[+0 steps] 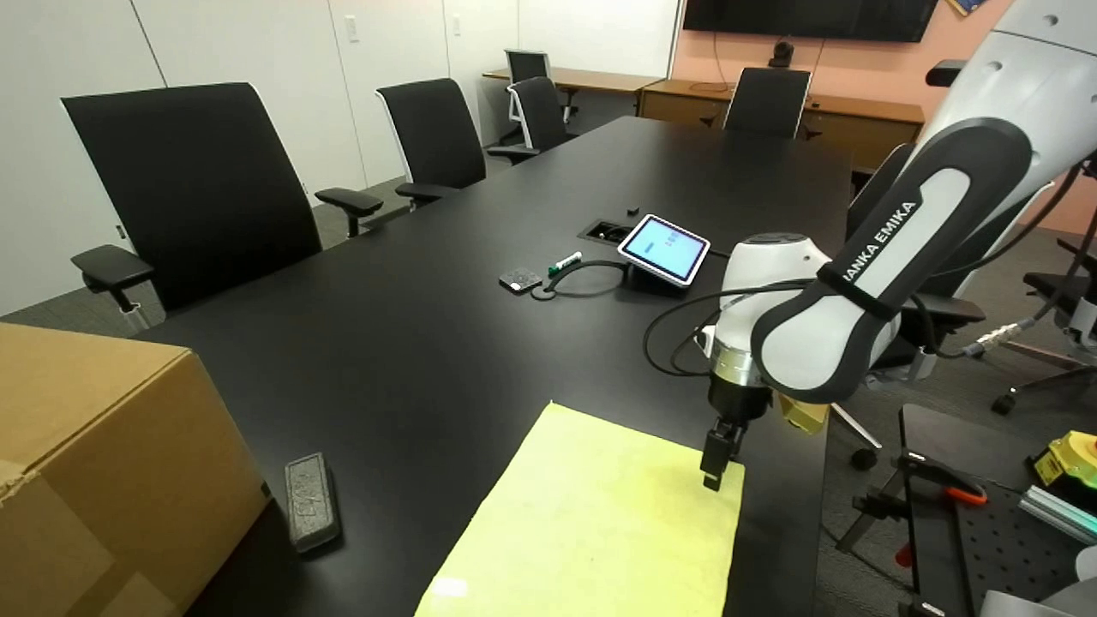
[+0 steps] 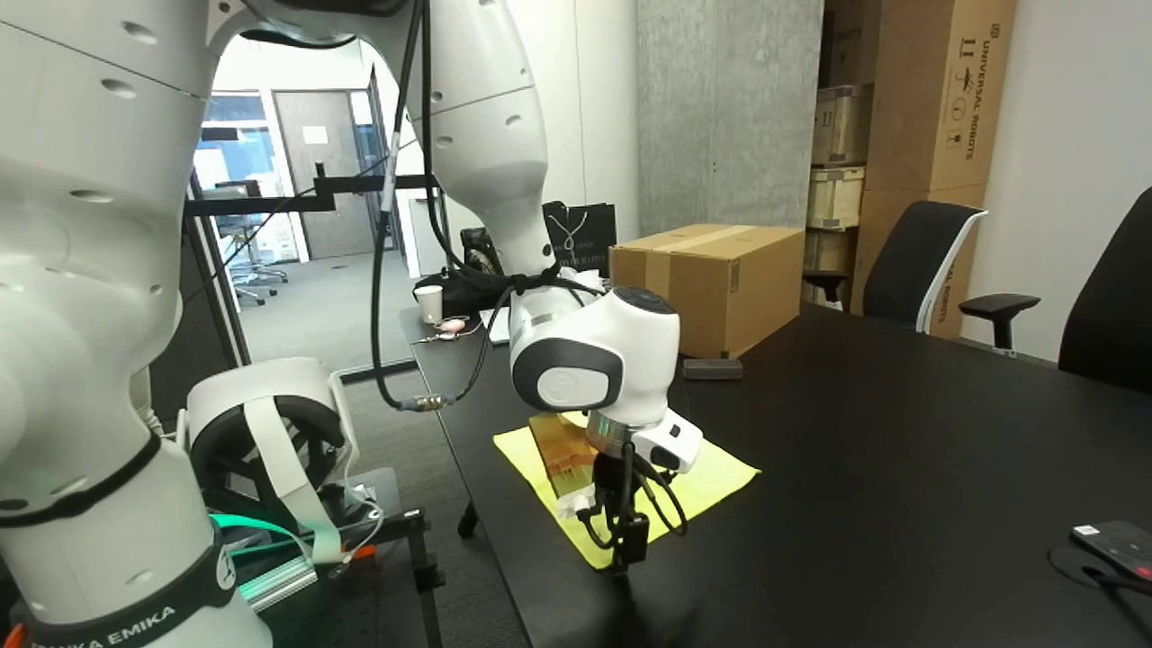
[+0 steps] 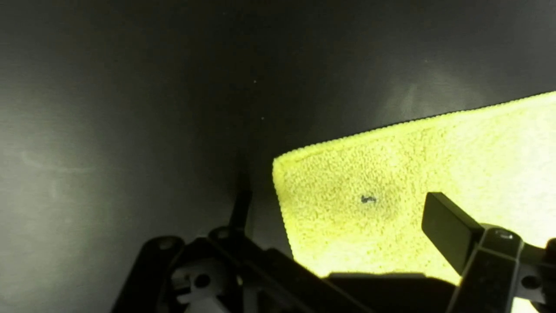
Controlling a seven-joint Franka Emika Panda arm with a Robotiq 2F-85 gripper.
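A yellow cloth lies flat on the dark table, with a small dark mark near one corner. My gripper is open over that corner in the wrist view, its fingers spread wide and holding nothing. The left finger is above bare table just outside the cloth's edge, while the right finger is over the cloth. In exterior view 1 the gripper is low at the cloth's far right corner; whether its tips touch cannot be told. The arm partly covers the cloth in exterior view 2.
A cardboard box and a dark eraser-like block sit left of the cloth. Farther back are a tablet, a green-capped marker and cables. The table's middle is clear; its right edge runs close to the arm.
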